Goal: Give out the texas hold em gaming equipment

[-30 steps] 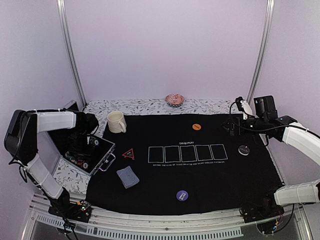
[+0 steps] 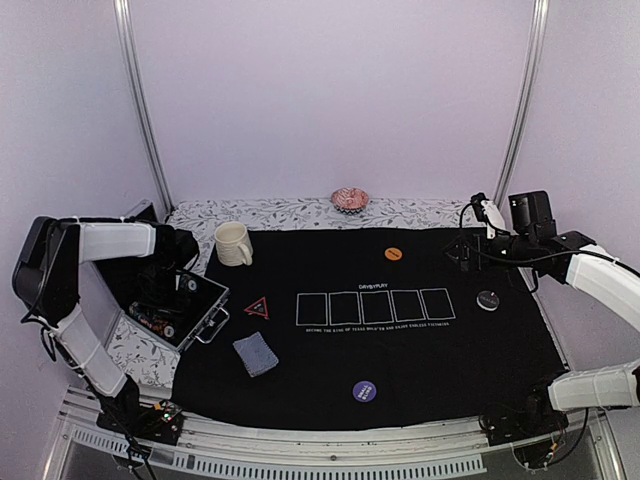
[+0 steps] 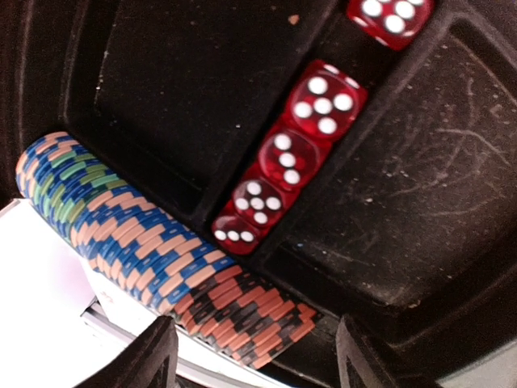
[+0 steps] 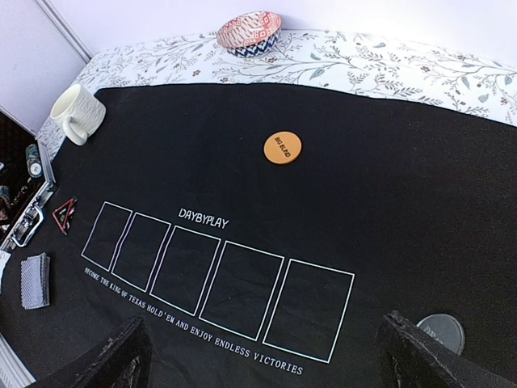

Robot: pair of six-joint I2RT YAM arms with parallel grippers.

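Observation:
In the left wrist view my left gripper is over the black chip case (image 3: 388, 194). Its fingers stand apart near the end of a row of poker chips (image 3: 153, 242), which are blue, orange, green and black. I cannot tell whether a finger touches them. Red dice (image 3: 299, 133) lie in the case's middle slot. My right gripper (image 2: 462, 256) hangs open over the mat's right side, holding nothing. On the black mat (image 2: 300, 370) lie an orange big blind disc (image 4: 283, 148), a purple disc (image 2: 364, 391), a grey disc (image 2: 488, 300) and a red triangle (image 2: 257, 307).
A grey-blue card deck (image 2: 256, 354) sits right of the case. A white mug (image 2: 232, 243) stands behind it and a patterned bowl (image 2: 350, 200) at the back. The printed card boxes (image 2: 375, 306) are empty, with clear mat around them.
The left arm has shifted very slightly over the case. The right arm and the items on the mat stay where they were.

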